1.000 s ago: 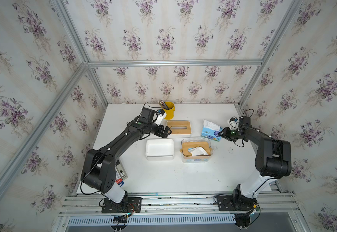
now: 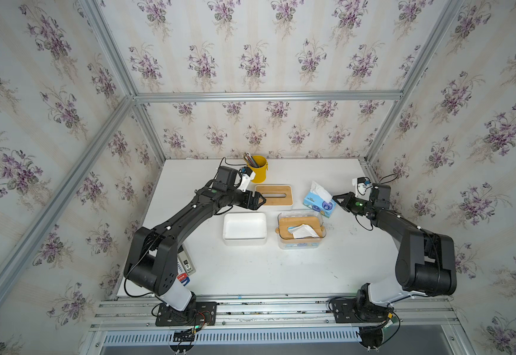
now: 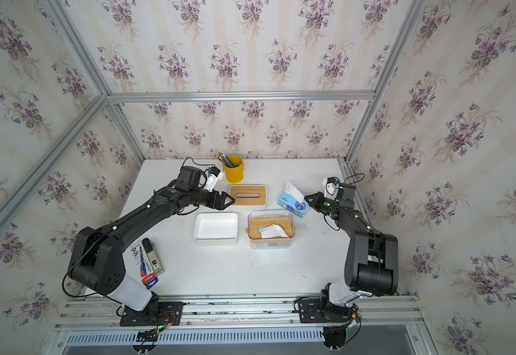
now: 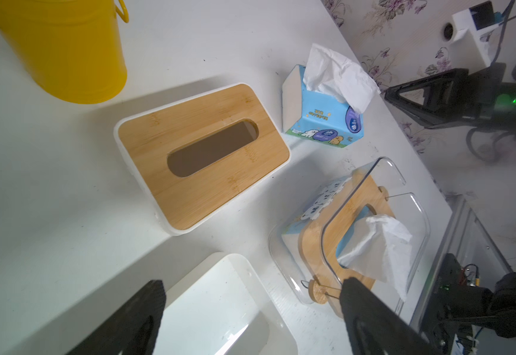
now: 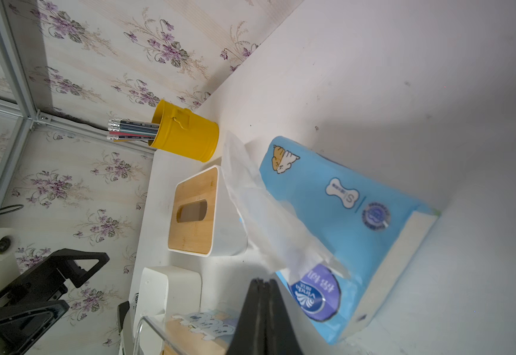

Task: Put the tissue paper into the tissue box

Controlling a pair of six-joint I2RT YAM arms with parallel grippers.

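The blue tissue pack (image 2: pixel 318 204), a white tissue (image 5: pixel 269 219) sticking out of it, sits on the table right of the other boxes. My right gripper is shut just beside it; its dark fingers meet with nothing between them and the pack lies outside. A white box with a slotted bamboo lid (image 4: pixel 216 198) stands left of the pack. In front of that is an empty white open box (image 2: pixel 244 227). My left gripper hangs wide open above these boxes, its fingers empty.
A clear container (image 2: pixel 301 239) with a bamboo insert and its own tissue stands in front of the pack. The yellow bucket (image 2: pixel 258 169) of pencils is at the back. Packaged items (image 3: pixel 147 263) lie at the front left. The front middle of the table is bare.
My right gripper closed at the blue tissue pack, but its fingers didn't get hold of it. The right gripper has drawn slightly away from the pack's end. The pack has turned and shifted a little left. My left gripper has moved slightly right.
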